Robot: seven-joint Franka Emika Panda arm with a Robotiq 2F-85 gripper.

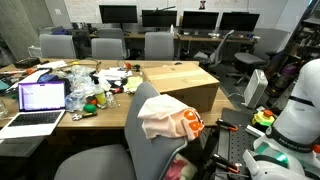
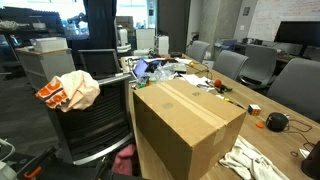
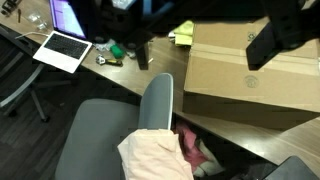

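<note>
A peach-coloured cloth point(image 1: 168, 117) with an orange print hangs over the back of the grey chair point(image 1: 145, 140); exterior view 2 shows the same cloth point(image 2: 70, 91) from the other side. A darker pink cloth point(image 1: 180, 168) lies low beside the chair, and the wrist view has this pink cloth point(image 3: 190, 146) next to the peach cloth point(image 3: 154, 155). My gripper shows only as dark, blurred fingers in the upper part of the wrist view. They stand wide apart, open, with nothing between them, above the chair and box.
A large cardboard box point(image 2: 190, 125) stands on the table beside the chair. White cloth-like items point(image 2: 250, 158) lie at the box's far side. A laptop point(image 1: 41, 105), bottles and loose clutter cover the table's left part.
</note>
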